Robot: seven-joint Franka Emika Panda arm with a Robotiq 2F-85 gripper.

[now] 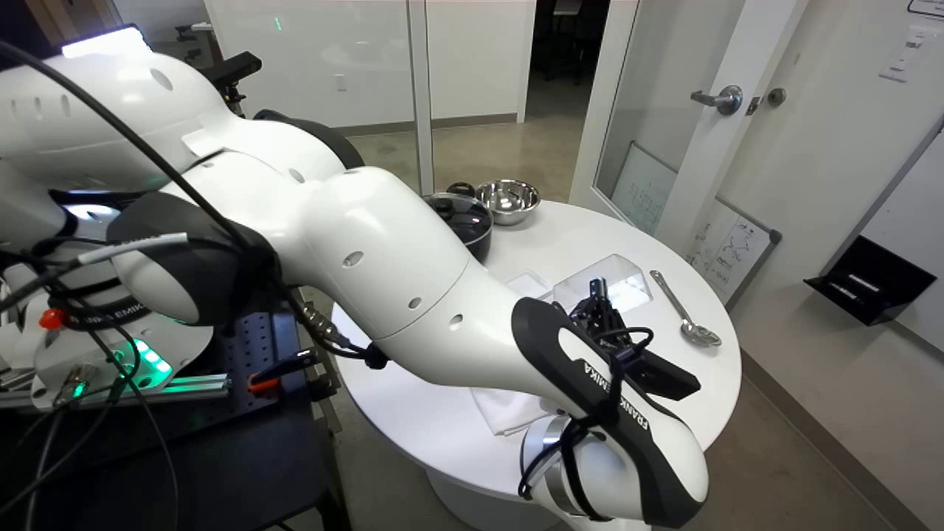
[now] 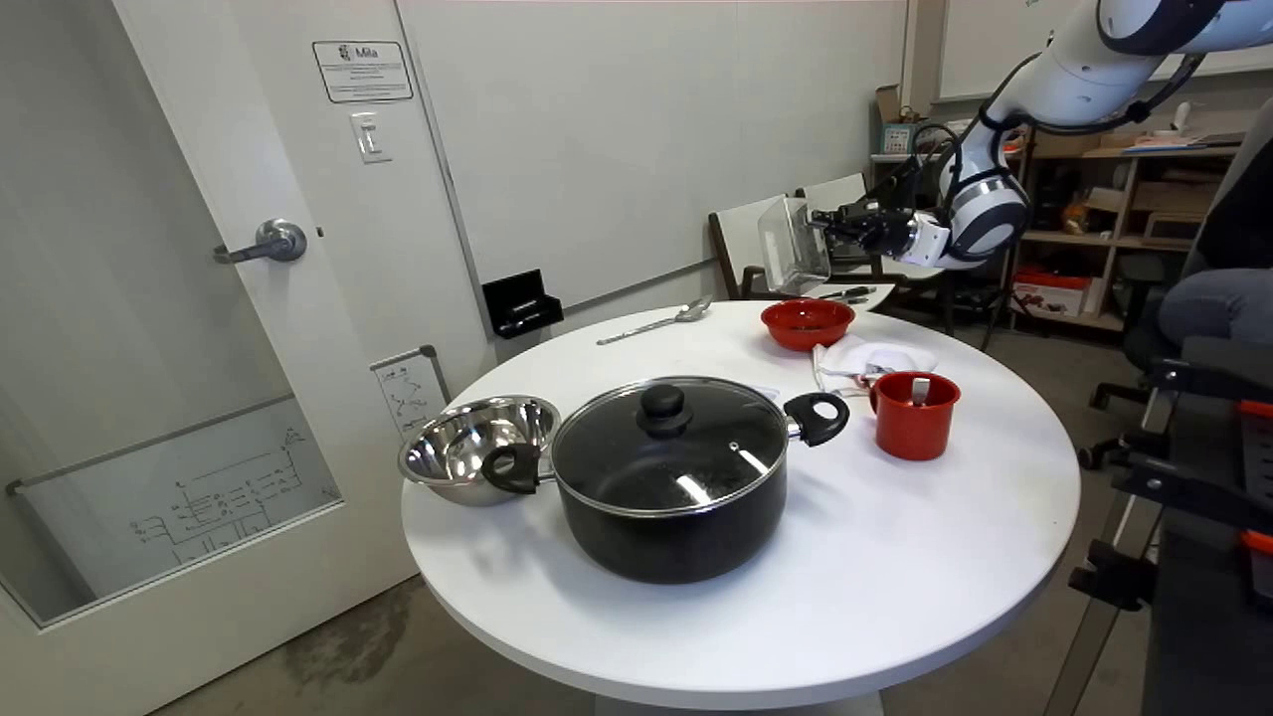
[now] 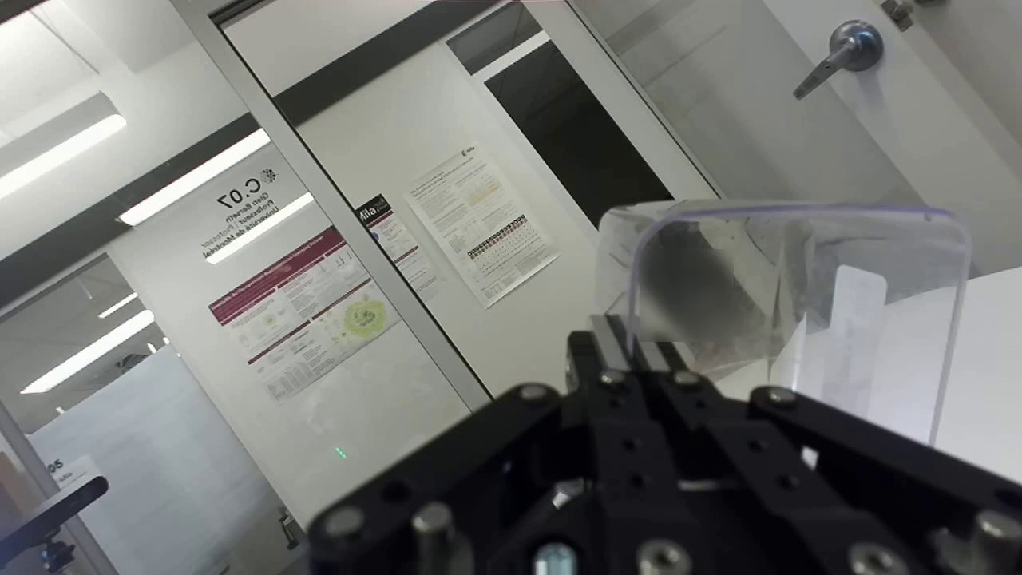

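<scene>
A clear plastic container [image 3: 795, 287] is pinched by its thin wall between the fingers of my gripper, which is shut on it. In exterior view 2 the same container [image 2: 794, 247] hangs tilted above the far side of the table, its wall at the tips of my gripper [image 2: 823, 220]. Exterior view 1 shows the container [image 1: 611, 276] past the fingers, while the arm hides part of the table below. Under it, in exterior view 2, a red bowl [image 2: 809, 324] rests on the white table [image 2: 943, 537].
A black lidded pot [image 2: 668, 525] and a steel bowl [image 2: 477, 447] stand at the near side in exterior view 2. A red mug [image 2: 915, 420] is by a white cloth [image 2: 877, 358]. A slotted spoon [image 1: 686, 314] lies near the table's edge.
</scene>
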